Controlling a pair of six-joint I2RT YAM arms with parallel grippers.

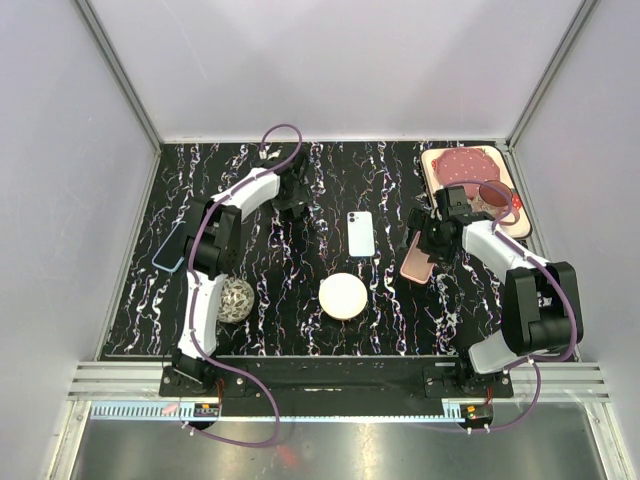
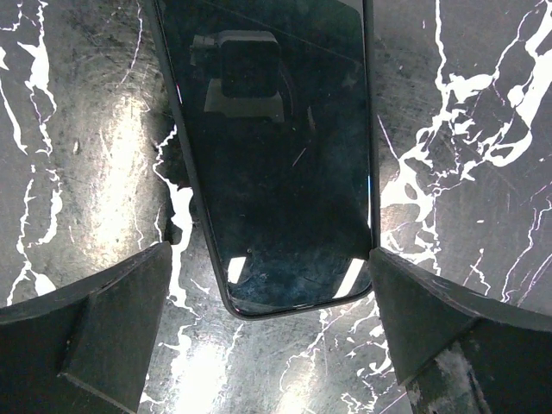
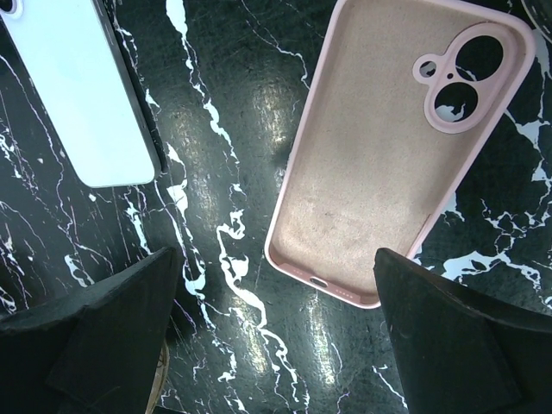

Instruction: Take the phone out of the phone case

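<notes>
A dark glossy phone (image 2: 285,172) lies on the marble surface under my left gripper. That gripper is open, its fingers on either side of the phone's near end; the right finger (image 2: 431,319) looks close to its edge. In the right wrist view an empty pink phone case (image 3: 371,155) lies with its hollow side up. My right gripper stands open above it, the case's lower end between the fingertips. A white phone (image 1: 361,234) lies face down between the two arms, also at the upper left of the right wrist view.
A white round dish (image 1: 343,296) sits at the front centre. A patterned ball (image 1: 236,300) is at the front left, beside the left arm. A blue-edged dark phone (image 1: 169,248) lies far left. A tray (image 1: 436,157) holding a red cup (image 1: 494,194) fills the back right.
</notes>
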